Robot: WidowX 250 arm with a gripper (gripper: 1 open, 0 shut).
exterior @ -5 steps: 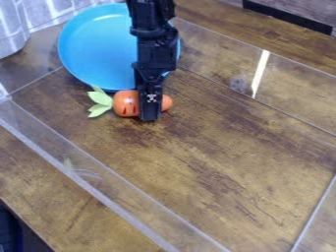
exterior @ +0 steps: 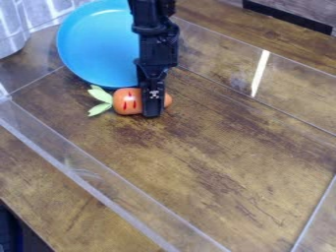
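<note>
An orange carrot toy (exterior: pixel 126 101) with pale green leaves (exterior: pixel 101 98) lies on the wooden table, just in front of a blue plate (exterior: pixel 86 44). My black gripper (exterior: pixel 149 104) is lowered over the carrot's right part, open, with its fingers close around or against it. The arm hides part of the plate's right side.
The brown table (exterior: pixel 197 187) is clear to the right and front. Clear panel edges or strips run along the left and right sides. A pale crumpled object (exterior: pixel 14 25) sits at the top left corner.
My gripper has shifted very slightly over the carrot, which stays in about the same place.
</note>
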